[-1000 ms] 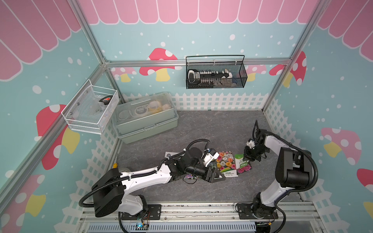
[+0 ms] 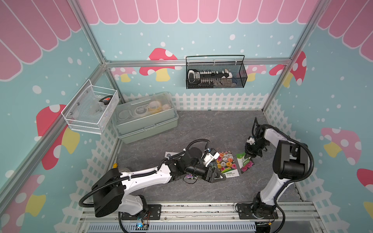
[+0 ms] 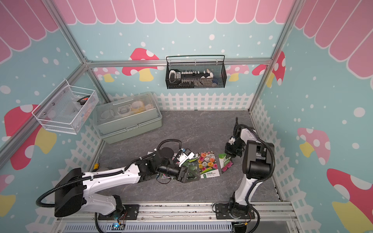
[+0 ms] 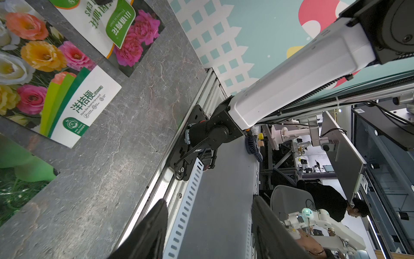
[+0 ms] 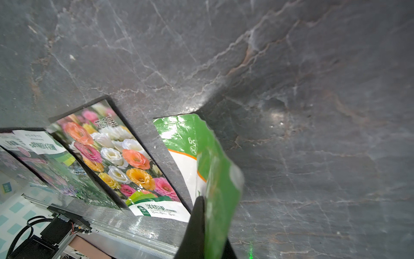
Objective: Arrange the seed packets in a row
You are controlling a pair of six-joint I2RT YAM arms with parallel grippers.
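My right gripper is shut on the edge of a green-and-white packet with pink flowers (image 2: 244,162), which bends upward between the fingers and is tilted. To its left lies a packet of multicoloured flowers (image 3: 208,163), flat on the table. Farther left, a green packet (image 3: 191,167) is partly covered by my left arm, and more packets in line with it show at the left of the right wrist view, including a pinkish one (image 5: 25,161). My left gripper is open above the table, nothing between its fingers.
A lidded green storage box (image 2: 145,118) stands at the back left. A white wire basket (image 2: 91,108) and a black mesh basket (image 2: 216,73) hang on the walls. The grey table (image 2: 209,128) is bare behind the packets.
My right gripper has moved slightly back and right with the green-and-white packet. That packet has turned and now slants away from the flower packet. The left arm looks still.
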